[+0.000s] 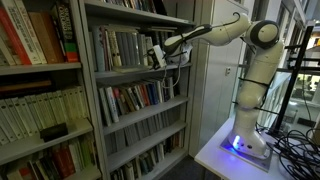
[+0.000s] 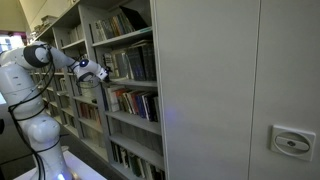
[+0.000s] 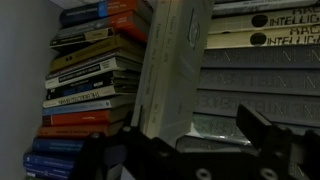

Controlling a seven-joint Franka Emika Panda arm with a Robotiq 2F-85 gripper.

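Observation:
My gripper is open in the wrist view, its dark fingers [image 3: 268, 140] spread at the lower left and lower right. A thick, pale-edged book [image 3: 178, 70] stands tilted ahead, its lower end showing in the gap between the fingers; contact cannot be made out. In exterior view 1 the gripper [image 1: 157, 56] is at the front of an upper shelf, near a row of books [image 1: 128, 50]. Exterior view 2 shows the arm [image 2: 70, 62] stretched to the bookcase, with the fingertips too small to read.
To one side of the tilted book, a stack of coloured spines [image 3: 95, 90] fills the wrist view; grey and pale volumes [image 3: 260, 80] crowd the other side. Shelf boards [image 1: 140, 116] lie below the arm. A white table [image 1: 225, 160] holds the robot's base.

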